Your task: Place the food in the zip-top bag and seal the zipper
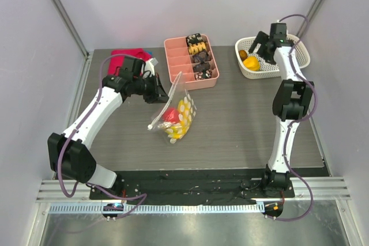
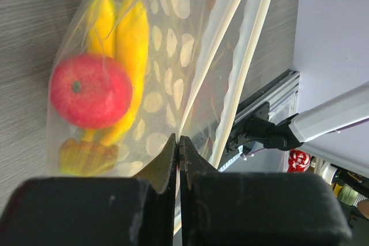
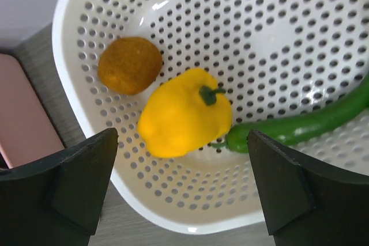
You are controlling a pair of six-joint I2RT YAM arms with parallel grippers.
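The zip top bag (image 1: pixel 183 120) holds a red apple (image 2: pixel 90 91) and yellow banana-like food (image 2: pixel 131 56). My left gripper is shut at the bag's zipper edge; only thin film shows there. In the white perforated basket (image 1: pixel 273 72) are a yellow pepper (image 3: pixel 181 113), a brown potato-like item (image 3: pixel 130 65) and a long green vegetable (image 3: pixel 305 120). My right gripper (image 1: pixel 264 44) hangs open over the basket, nothing between its fingers.
A pink divided bin (image 1: pixel 176 61) with several small items stands at the back centre, a red cloth (image 1: pixel 124 53) at the back left. The table's right middle is clear.
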